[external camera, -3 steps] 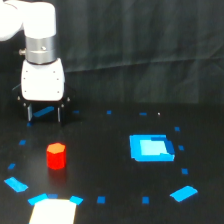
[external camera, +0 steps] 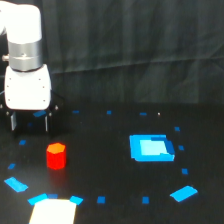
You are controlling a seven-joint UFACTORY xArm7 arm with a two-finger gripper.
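At the upper left, my white gripper point(external camera: 30, 122) points down with its two thin dark fingers spread apart. Nothing shows between them. A small red block point(external camera: 56, 156) with a six-sided top stands on the black table, in front of the gripper and a little to its right, apart from the fingers. Right of centre lies a blue square tray point(external camera: 134, 148) with a pale, light-blue middle; it looks empty.
A pale, overexposed square point(external camera: 52, 212) sits at the bottom left edge. Flat blue strips, such as one at the right point(external camera: 184, 193), and small blue marks dot the table. Between block and tray the surface is clear. A dark curtain point(external camera: 140, 50) hangs behind.
My gripper has shifted left and somewhat lower in the view, its fingers still apart. The red block and the blue tray have stayed where they were.
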